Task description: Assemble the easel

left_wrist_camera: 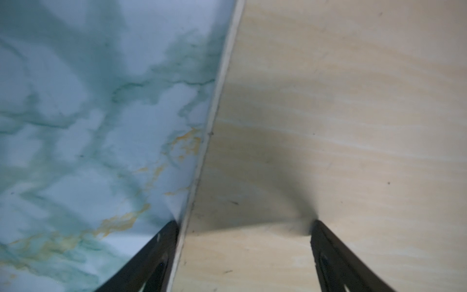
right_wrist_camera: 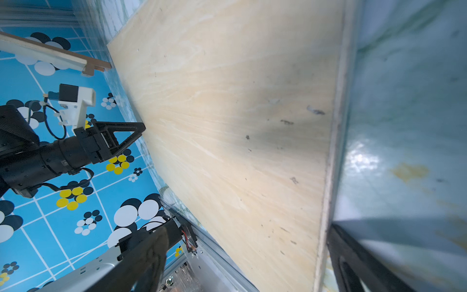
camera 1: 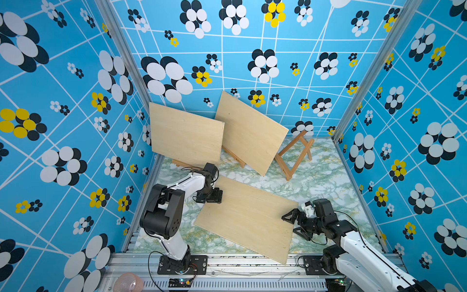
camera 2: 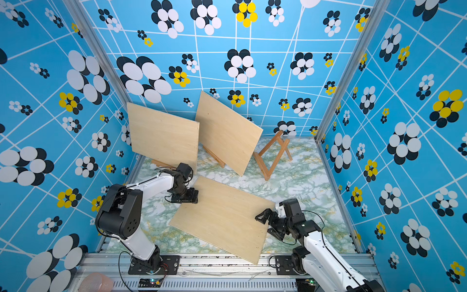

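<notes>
A plywood board [camera 1: 248, 219] lies flat on the marbled floor. My left gripper is open over its left edge, one finger beside the edge and the other above the board. My right gripper is open at the board's right edge, with a fingertip close against that edge. Two more boards [camera 1: 184, 131] [camera 1: 250, 131] stand tilted at the back left on wooden supports. An empty wooden easel stand [camera 1: 291, 171] stands to their right.
Patterned walls close in the left, back and right sides. Bare floor [camera 1: 330, 175] is free right of the easel stand. The metal rail [camera 1: 233, 272] runs along the front.
</notes>
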